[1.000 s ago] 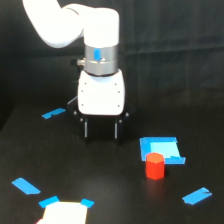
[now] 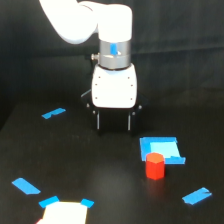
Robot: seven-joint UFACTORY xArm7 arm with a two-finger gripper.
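The white robot arm comes down from the top centre, and its gripper [image 2: 114, 119] hangs over the middle of the black table with two dark, thin fingers apart and nothing visible between them. A red hexagonal block [image 2: 155, 167] stands at the right, in front of a pale square [image 2: 166, 148] edged with blue tape [image 2: 145, 142]. At the bottom left, a cream-coloured object [image 2: 64, 214] with a small red bit beside it is cut off by the frame's edge.
Blue tape strips lie at the left [image 2: 25, 186], the back left [image 2: 54, 113] and the lower right [image 2: 197, 196]. The middle of the table in front of the gripper is clear. Dark cloth forms the backdrop.
The arm and gripper have moved to the right and slightly upward in the view. The red block and the other things on the table are unchanged.
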